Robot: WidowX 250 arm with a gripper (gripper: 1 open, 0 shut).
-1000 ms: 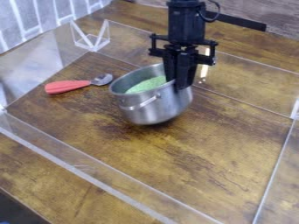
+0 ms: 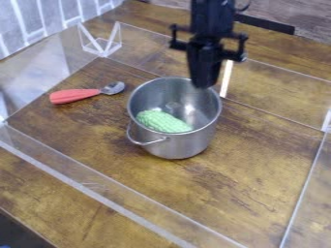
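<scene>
A steel pot [image 2: 181, 143] stands upright on the wooden table, with a pale green corn-like item [image 2: 163, 122] lying inside it. My black gripper [image 2: 203, 76] hangs above the back right of the pot, apart from it, blurred at its tip; I see nothing held in it, and its fingers are hard to make out. A spoon with a red handle [image 2: 75, 95] lies to the left of the pot.
Clear plastic walls [image 2: 307, 194] border the work area. A pale upright strip [image 2: 226, 77] shows behind the gripper. The wood [image 2: 195, 203] in front and to the right of the pot is bare.
The pot was tilted with my gripper at its rim a second ago; it now stands upright, and my gripper has risen clear of it.
</scene>
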